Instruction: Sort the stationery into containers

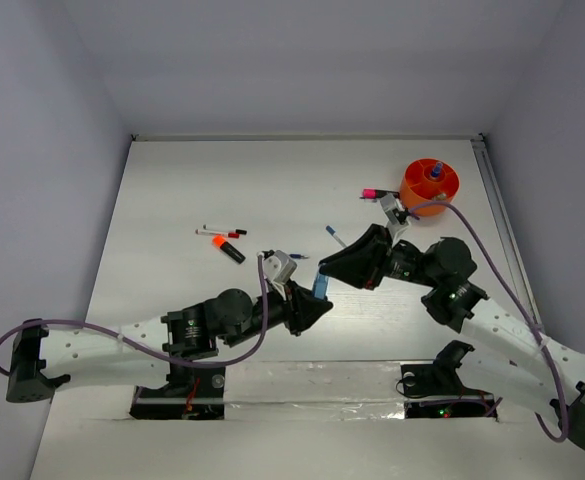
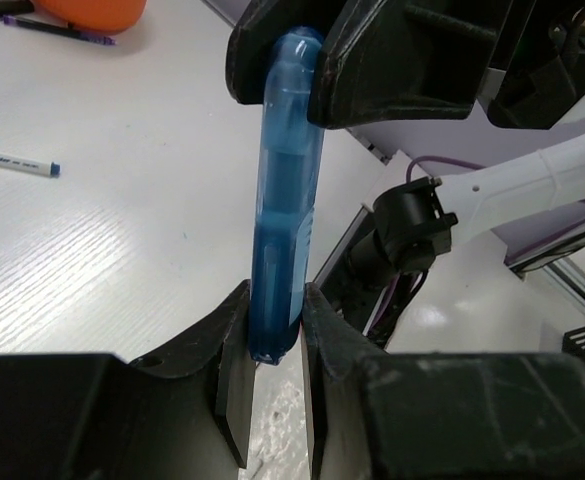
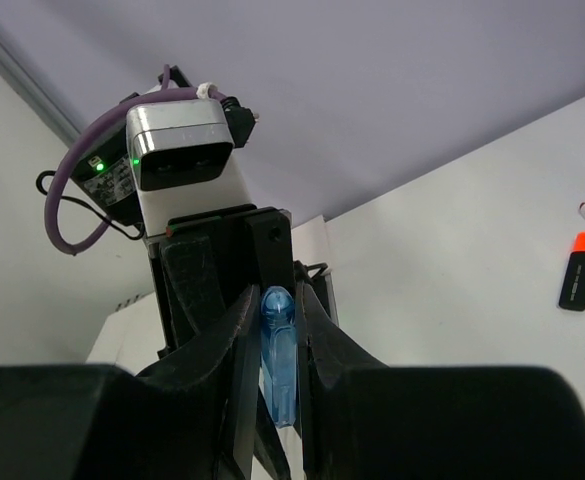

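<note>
A translucent blue stick-shaped item (image 2: 285,190) stands upright between my two grippers. My left gripper is shut on its lower end. My right gripper surrounds its other end, fingers close about it; whether they grip is unclear. An orange highlighter (image 1: 229,249), two slim white markers (image 1: 220,232), a blue-capped pen (image 1: 335,236) and a pink marker (image 1: 377,194) lie on the table. The orange divided holder (image 1: 419,185) at the back right contains a blue item.
The white table (image 1: 182,180) is mostly clear at the back and left. Grey walls border it at back and sides. My arms cover the front middle and right.
</note>
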